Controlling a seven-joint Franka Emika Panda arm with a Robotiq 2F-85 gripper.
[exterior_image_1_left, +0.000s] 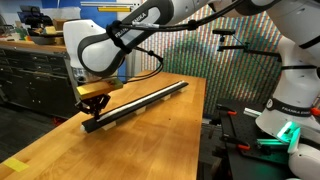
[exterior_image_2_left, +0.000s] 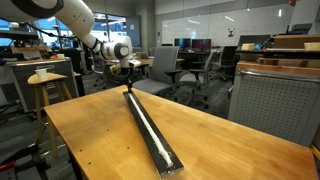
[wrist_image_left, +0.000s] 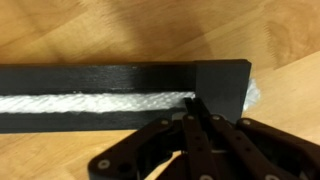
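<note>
A long black channel (exterior_image_2_left: 157, 145) with a white rope (exterior_image_2_left: 149, 125) along its middle lies on the wooden table. In the wrist view the rope (wrist_image_left: 90, 103) runs inside the channel (wrist_image_left: 100, 77), passes under a black end piece (wrist_image_left: 222, 82), and a frayed white tip (wrist_image_left: 252, 94) sticks out beyond it. My gripper is over the rope right by the end piece, its fingertips close together. It is shut, but not on the rope. From the side, the gripper (exterior_image_1_left: 93, 110) is down at the channel's near-left end.
Most of the wooden table (exterior_image_2_left: 230, 130) around the channel is bare. A strip of yellow tape (exterior_image_1_left: 15, 163) marks its front left. Office chairs (exterior_image_2_left: 198, 85) and a perforated metal cabinet (exterior_image_2_left: 270, 105) stand beyond it.
</note>
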